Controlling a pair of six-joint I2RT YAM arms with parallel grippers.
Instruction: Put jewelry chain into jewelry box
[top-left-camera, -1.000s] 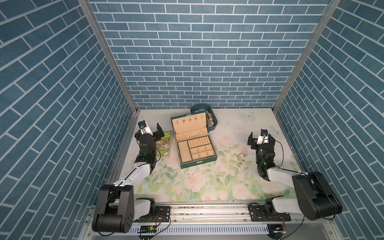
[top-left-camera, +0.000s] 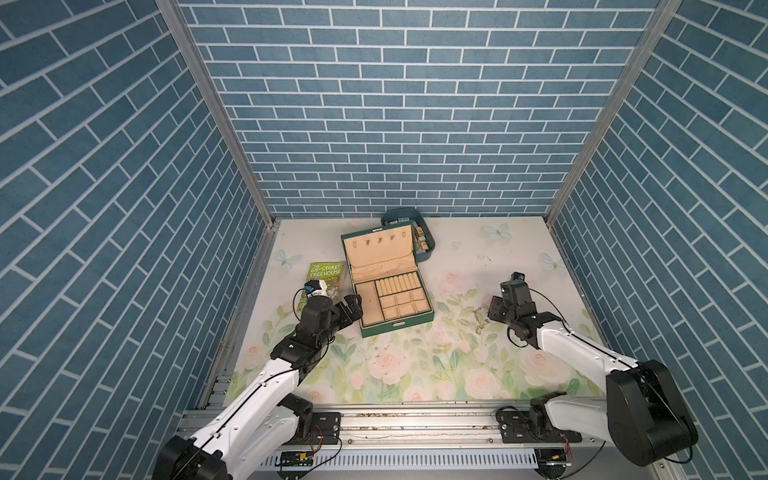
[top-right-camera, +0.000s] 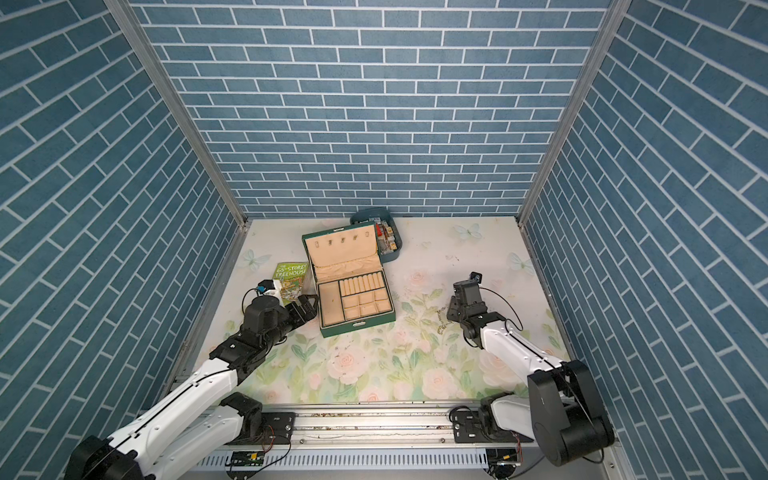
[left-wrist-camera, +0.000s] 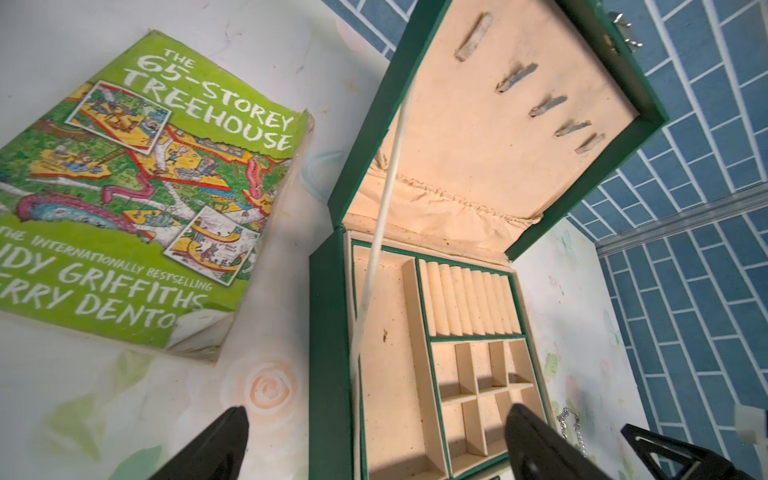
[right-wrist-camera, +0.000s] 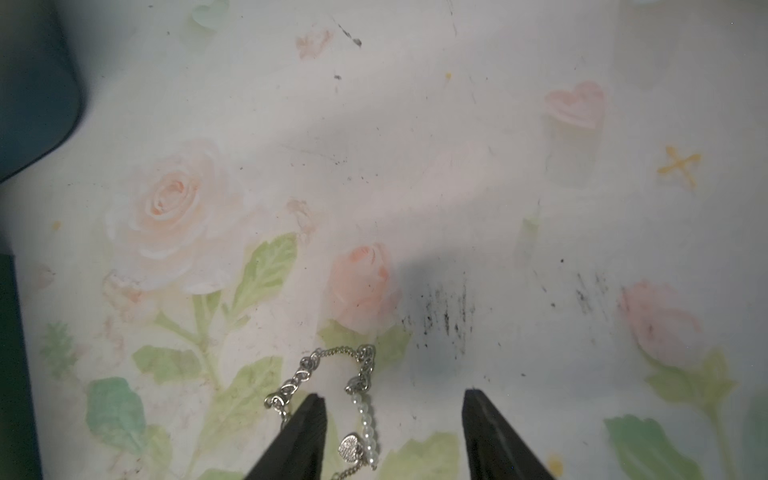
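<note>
A silver jewelry chain (right-wrist-camera: 364, 412) with pearls and a small charm lies loosely on the table, in the lower part of the right wrist view. Close beside it, on its right, is my right gripper, its fingers apart and nothing held; the left finger (right-wrist-camera: 308, 436) overlaps part of the chain in that view. The green jewelry box (top-left-camera: 397, 324) stands with its lid up, its cream compartments empty. Just left of the box hovers my left gripper, wide open and holding nothing.
A book (left-wrist-camera: 152, 200) lies left of the box. Behind the raised lid stands a dark blue bin (top-left-camera: 429, 240) with small items inside. Between the box and the chain the floral table (top-left-camera: 448, 352) is clear.
Both arms have turned inward. My right gripper has come down toward the chain and its fingers have narrowed; my left gripper has moved right and forward to the box's side. Chain and box are unmoved.
</note>
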